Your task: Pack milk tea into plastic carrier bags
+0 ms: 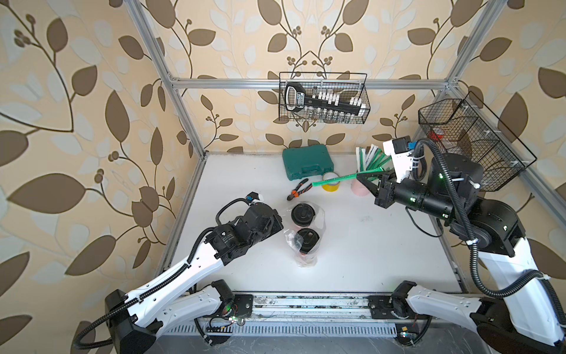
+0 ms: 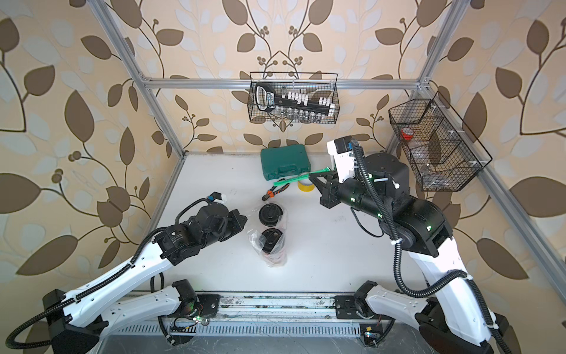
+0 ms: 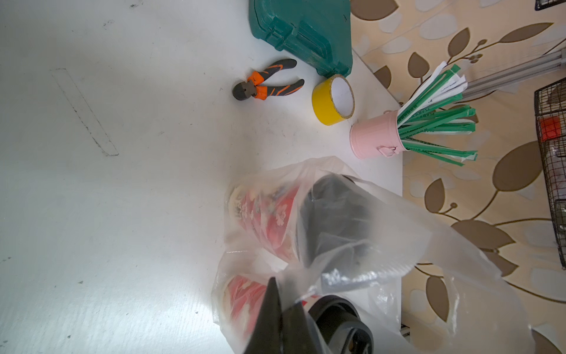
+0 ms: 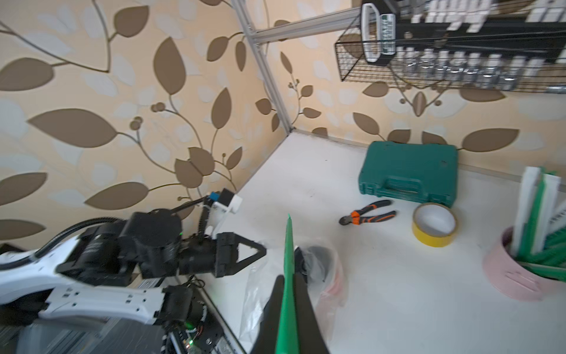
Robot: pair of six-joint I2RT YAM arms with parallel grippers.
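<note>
Two red-patterned milk tea cups with black lids stand in a clear plastic bag (image 3: 436,242) near the middle of the table; their lids (image 1: 303,214) show from above. At the bag's left side, my left gripper is shut, the film gathered at its fingertips. Well above the table on the right, my right gripper is shut on a long green paper-wrapped straw (image 1: 336,179), which points left toward the bag. Several more wrapped straws (image 3: 439,112) fan out of a pink bucket (image 3: 377,135) at the back right.
A green case (image 4: 409,171), orange-black pliers (image 4: 368,213) and a yellow tape roll (image 4: 435,224) lie along the back. Wire baskets (image 1: 323,99) hang above the rear wall and to the right. Open white tabletop (image 1: 389,247) lies right of the bag.
</note>
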